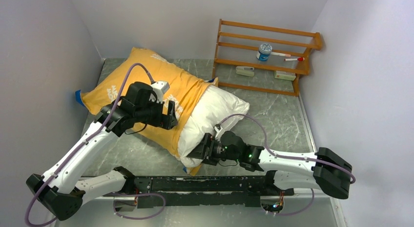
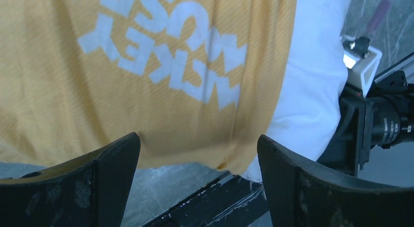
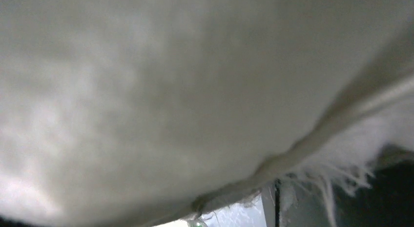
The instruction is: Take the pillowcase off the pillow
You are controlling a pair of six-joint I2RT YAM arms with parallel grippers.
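The pillow lies across the table, its yellow pillowcase [image 1: 146,75] with white lettering over the left part and the bare white pillow [image 1: 217,102] showing on the right. My left gripper [image 1: 168,114] hangs open over the yellow cloth, with nothing between its fingers in the left wrist view. My right gripper [image 1: 205,149] is down at the pillow's lower right corner, against the white part. In the right wrist view white fabric [image 3: 161,90] with a frayed edge fills most of the picture, and I cannot tell how far the fingers stand apart.
A wooden rack [image 1: 266,62] at the back right holds a blue jar [image 1: 263,54] and small items. Walls stand at left, back and right. Grey table top [image 1: 273,119] is clear right of the pillow.
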